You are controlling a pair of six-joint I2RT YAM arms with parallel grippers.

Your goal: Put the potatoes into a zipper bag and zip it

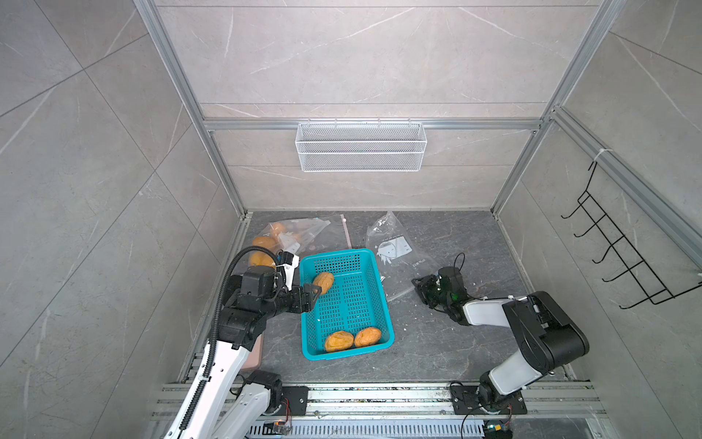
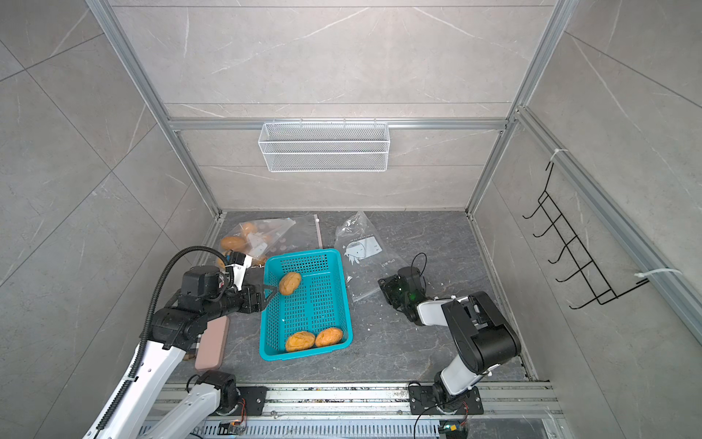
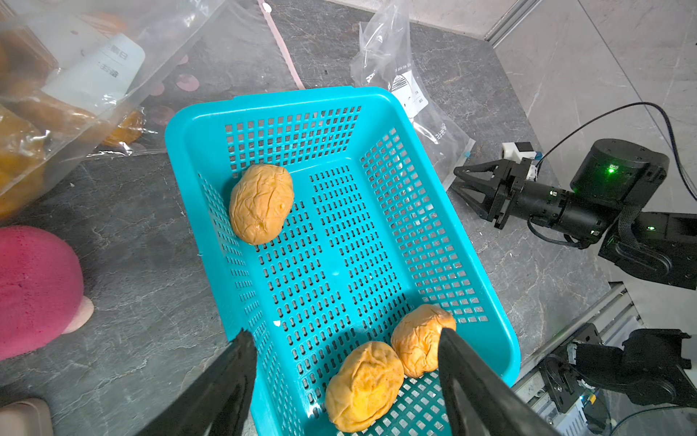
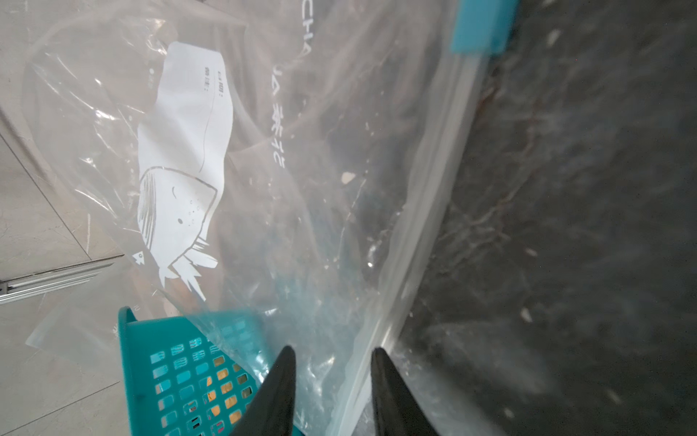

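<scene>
Three potatoes lie in the teal basket (image 3: 196, 160): one at upper left (image 3: 261, 203), two at the near end (image 3: 363, 385). My left gripper hangs open over the basket, empty. An empty clear zipper bag (image 4: 305, 181) with a white label and blue slider (image 4: 482, 21) lies right of the basket. My right gripper is at the bag's near end, fingertips apart over its zipper strip; whether they touch it is unclear.
A filled clear bag (image 3: 87, 80) lies behind-left of the basket. A pink object (image 3: 32, 290) sits at left, a black hook rack (image 1: 621, 248) hangs on the right wall. The back right counter is clear.
</scene>
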